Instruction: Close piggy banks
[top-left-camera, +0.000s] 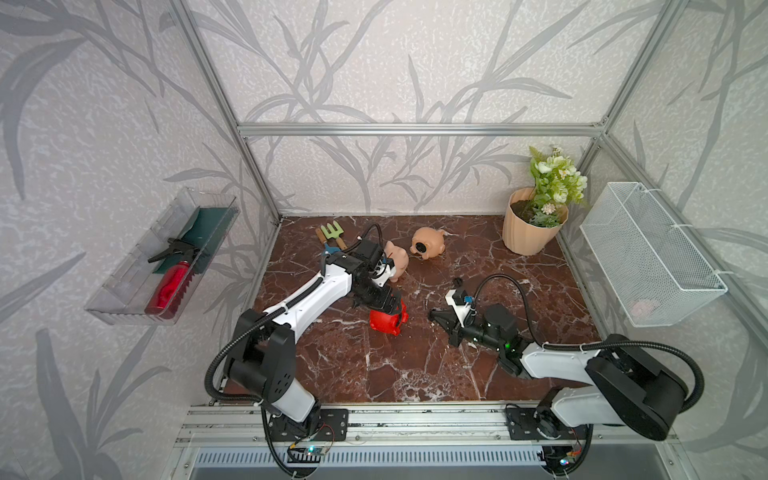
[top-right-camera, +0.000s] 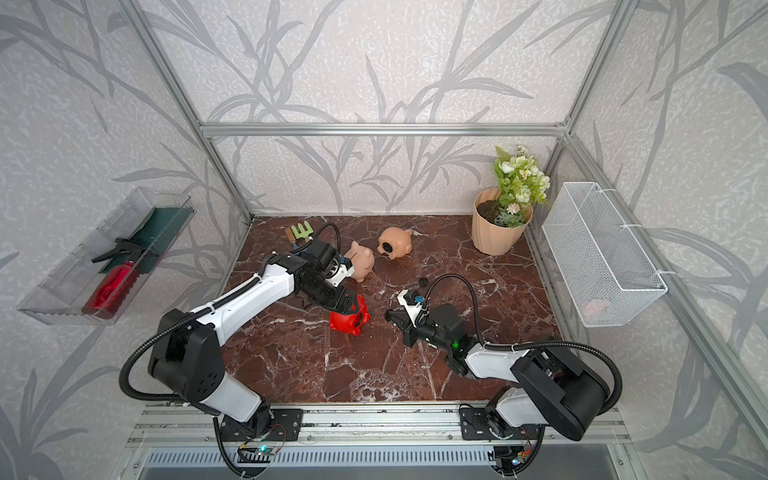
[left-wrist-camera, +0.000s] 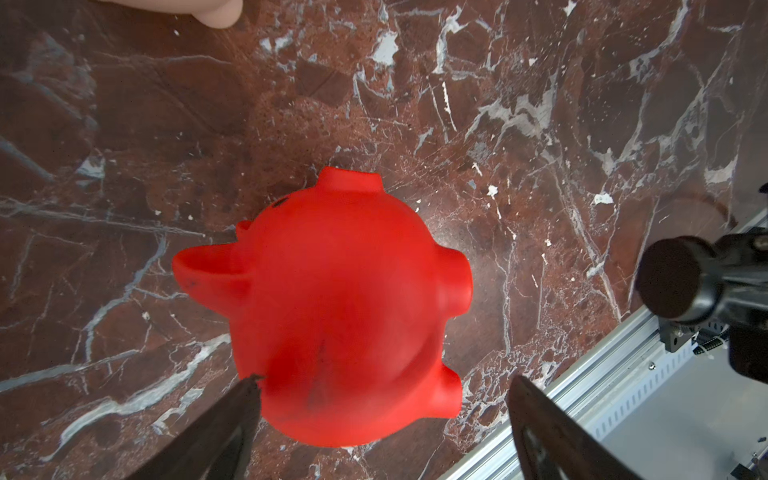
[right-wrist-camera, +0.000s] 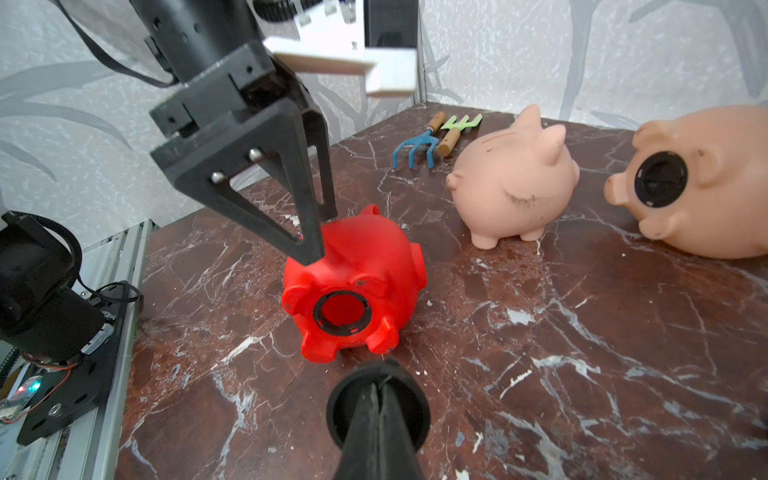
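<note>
A red piggy bank (right-wrist-camera: 360, 240) lies on its side on the table. Its round belly hole, rimmed with a black ring (right-wrist-camera: 342, 313), faces my right gripper and shows red inside, with no cap in it. In the left wrist view my left gripper is open, one finger to each side of the red body; whether they touch it I cannot tell. My right gripper is shut on a black cap (right-wrist-camera: 344, 412), held out in front of the hole with a gap between. The cap's round face (left-wrist-camera: 670, 278) shows in the left wrist view.
Behind the red bank stands an upright beige piggy bank (right-wrist-camera: 512, 188). Another beige bank (right-wrist-camera: 712, 184) lies on its side, black cap in its hole. Garden tools (top-left-camera: 330, 233) lie far left; a flowerpot (top-left-camera: 528, 228) stands back right. The table's right side is mostly clear.
</note>
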